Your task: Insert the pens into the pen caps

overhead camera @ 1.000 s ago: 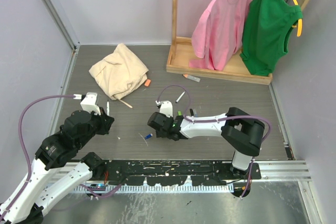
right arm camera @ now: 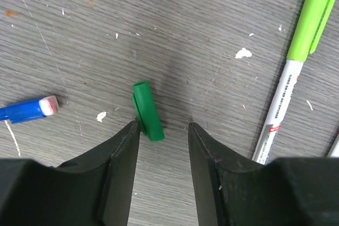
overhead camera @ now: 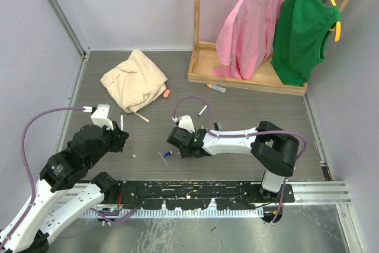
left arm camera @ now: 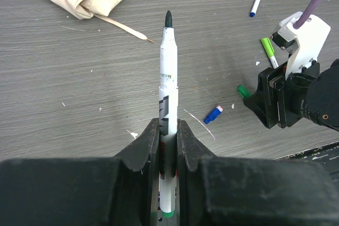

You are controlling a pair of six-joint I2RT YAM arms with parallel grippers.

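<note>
A white pen [left arm camera: 169, 67] with a dark tip and a green end stands upright between the fingers of my left gripper, which is shut on it, tip uncovered. In the right wrist view, a small green cap [right arm camera: 147, 112] lies on the table. My right gripper is part open over it; the left fingertip is right beside the cap, possibly touching, while a gap separates the cap from the other finger. A blue cap [right arm camera: 29, 110] lies to the left. On the right rests a white pen [right arm camera: 278, 107] wearing a light green cap [right arm camera: 311, 25].
Another white pen [overhead camera: 203, 110] lies behind the right arm, and a marker [overhead camera: 216, 87] by the wooden rack [overhead camera: 246, 86]. A beige cloth [overhead camera: 135, 81] with a thin stick [overhead camera: 142, 117] beside it occupies the back left. Table with a blue cap on it separates the two arms.
My right gripper has shifted slightly. The left arm and its pen have stayed still.
</note>
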